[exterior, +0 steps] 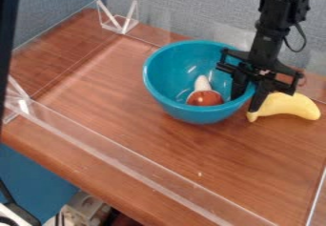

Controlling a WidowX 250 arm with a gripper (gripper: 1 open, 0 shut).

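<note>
A teal bowl (171, 92) sits on the wooden counter, holding a red round item (204, 98) with a white piece (203, 83) above it. My black gripper (251, 89) is at the bowl's right rim, fingers pointing down; whether anything is between them is unclear. A yellow banana (291, 106) lies on the counter just right of the bowl, partly behind the gripper.
The wooden counter (152, 163) is clear at front and left. A clear plastic edge runs along the front. A clear plastic stand (118, 20) stands at the back left, before a grey wall.
</note>
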